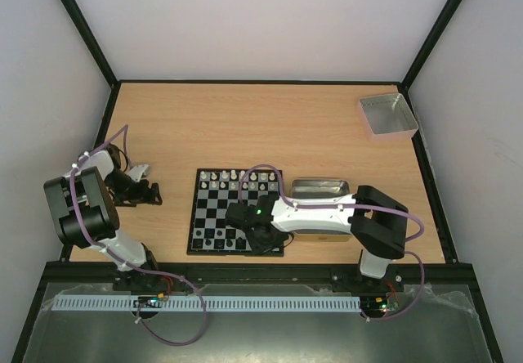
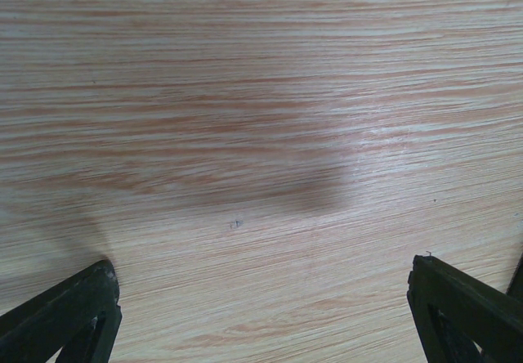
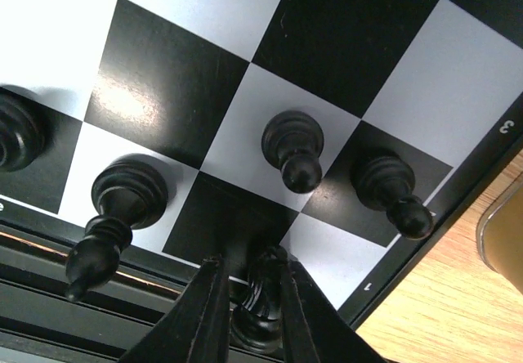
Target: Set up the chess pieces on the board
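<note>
The chessboard [image 1: 214, 212] lies at the front middle of the table, with white pieces [image 1: 233, 175] in rows on its far side. Black pieces stand on the near side. In the right wrist view, two black pawns [image 3: 292, 146] [image 3: 391, 191] and a taller black piece [image 3: 122, 208] stand on squares. My right gripper is over the near right corner of the board, shut on nothing, with a black chess piece [image 3: 260, 306] by its fingers at the near edge row. My left gripper hangs open over bare table, nothing between its fingers.
A metal box [image 1: 321, 188] stands right of the board, partly under the right arm. At the far right corner is an empty pale tray [image 1: 387, 116]. The back and left of the table are otherwise clear.
</note>
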